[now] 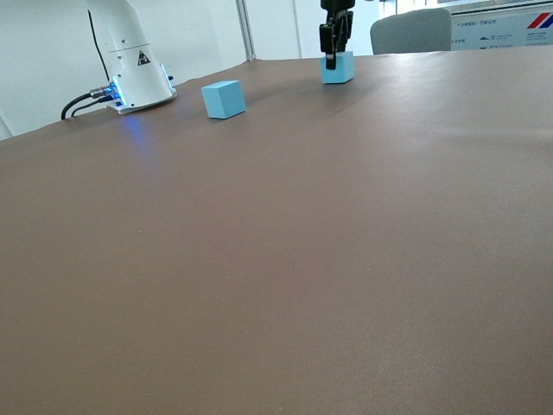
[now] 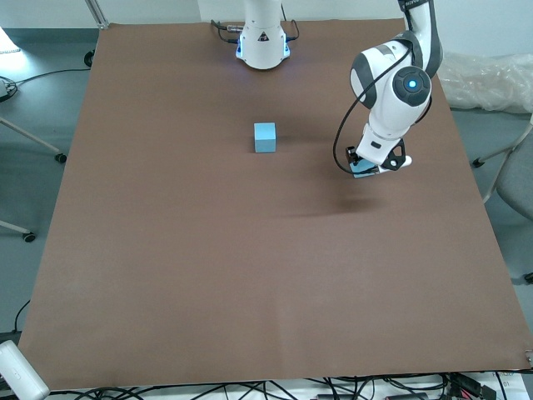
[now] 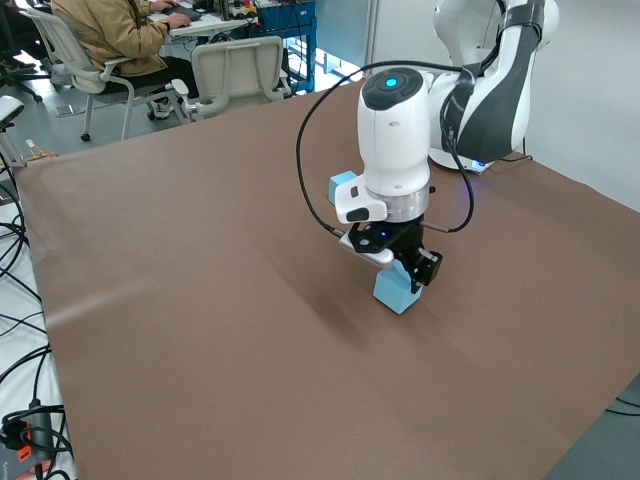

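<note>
Two light blue cubes rest on the brown table. One [image 2: 265,137] [image 1: 224,100] [image 3: 342,185] stands alone near the middle back. The other [image 2: 361,170] [image 1: 338,73] [image 3: 396,292] is on the right side in the camera left view, directly at my gripper [image 2: 375,158] [image 1: 331,59] [image 3: 415,275], whose black fingers overlap it from above. The gripper hides part of that cube, and I cannot tell whether it is shut on it.
The white arm base [image 2: 262,46] stands at the back of the table [image 2: 250,250], with cables beside it. The front and left of the table are bare. Cables, chairs and a seated person are beyond the edges.
</note>
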